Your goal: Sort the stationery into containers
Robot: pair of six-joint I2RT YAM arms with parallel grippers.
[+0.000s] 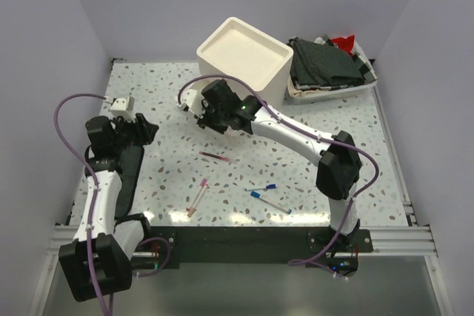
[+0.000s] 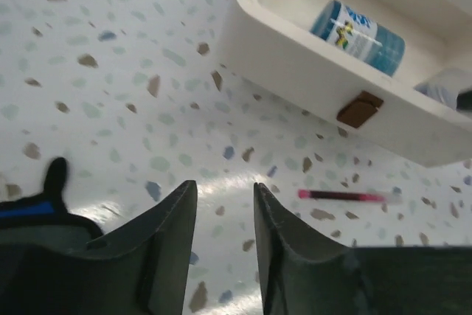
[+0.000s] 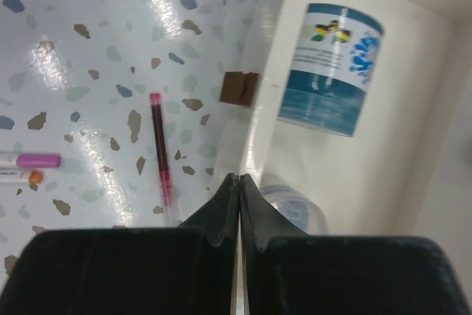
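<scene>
A white drawer (image 2: 310, 64) with a brown tab on its front holds a blue-lidded labelled jar (image 3: 332, 68) and a clear round container (image 3: 295, 208). My right gripper is shut at the drawer's front wall, with nothing visible between its fingers. On the speckled table lie a dark red pen (image 3: 159, 142), a pink-capped marker (image 1: 201, 190), an orange-ended marker (image 1: 195, 203), a blue-capped marker (image 1: 271, 202) and a small blue pen (image 1: 261, 187). Over the left side of the table, my left gripper is partly open and empty.
Beneath the left arm lies a dark case (image 1: 130, 175). Behind the drawer stands a large white box (image 1: 244, 46). At the back right a white basket (image 1: 329, 95) holds dark cloth and something red. Much of the table's front and middle is clear.
</scene>
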